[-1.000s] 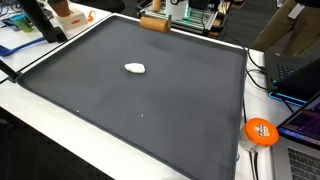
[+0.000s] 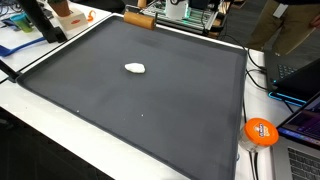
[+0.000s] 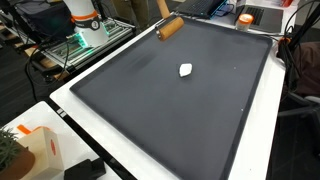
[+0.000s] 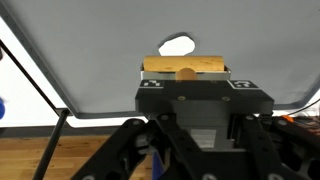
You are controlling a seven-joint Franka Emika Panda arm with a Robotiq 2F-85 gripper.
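Observation:
A light wooden mallet-like piece shows its cylindrical head point(image 3: 172, 28) at the far edge of the dark board, with part of a tan handle point(image 3: 163, 8) rising out of the picture. The same wooden head point(image 2: 140, 20) is at the top edge in exterior view 1. In the wrist view, the wooden head point(image 4: 184, 64) lies just beyond my gripper, which is shut on the handle; the grip itself is mostly hidden. A small white object point(image 4: 177, 45) rests on the board, apart from the wooden head. It appears as a white blob point(image 2: 135, 68) in exterior view 1.
The dark board point(image 3: 170, 110) is otherwise bare, on a white table. An orange-lidded container point(image 2: 260, 132) stands off its right side, near laptops. Cables run along the table's edges. Boxes and small items crowd the far left corner.
In exterior view 1 the wooden head has shifted left and slightly up along the far edge. The white object has stayed in place.

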